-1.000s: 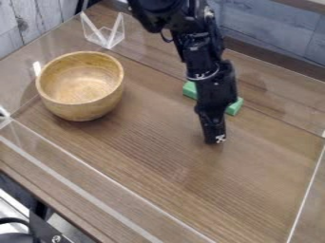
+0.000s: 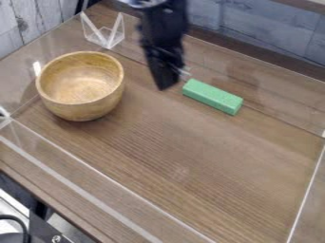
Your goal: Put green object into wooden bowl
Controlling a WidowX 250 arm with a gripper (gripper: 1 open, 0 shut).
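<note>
The green object (image 2: 212,97), a rectangular block, lies on the table right of centre toward the back. The wooden bowl (image 2: 80,114) stands at the left, and its inside looks empty. My gripper (image 2: 174,78) points down just left of the green object's far left end, apart from it or nearly so. The fingers are blurred and small, so whether they stand apart or together does not show clearly. The green object is in plain view and not between them.
A clear plastic stand (image 2: 105,30) is at the back left. Dark cables (image 2: 23,220) lie at the lower left corner, off the table edge. The table's front and right are bare (image 2: 178,180).
My arm has moved left and toward the back, away from in front of the green object. The object, which was partly covered by the gripper, now shows fully. The bowl is unmoved.
</note>
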